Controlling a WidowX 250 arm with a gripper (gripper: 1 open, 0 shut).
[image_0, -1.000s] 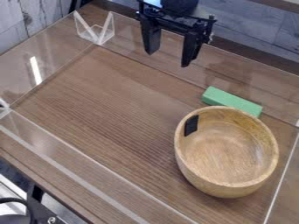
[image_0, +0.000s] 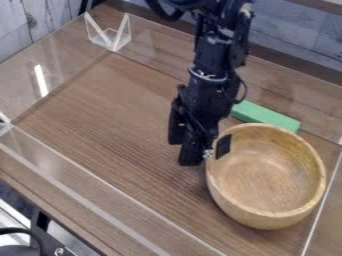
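My black gripper (image_0: 198, 140) reaches down to the left rim of a round, tan wooden bowl (image_0: 267, 180) at the right of the table. Its fingertips are at or just above that rim; whether they touch it, and how far apart they stand, I cannot tell.
A green rectangular block (image_0: 267, 114) lies behind the bowl, partly hidden by the arm. The wooden table (image_0: 100, 140) is clear on the left and in the middle. A clear plastic corner piece (image_0: 108, 32) is at the back left.
The arm has come forward and down from the back of the table to the bowl's left rim. The bowl has moved slightly to the right and toward the front.
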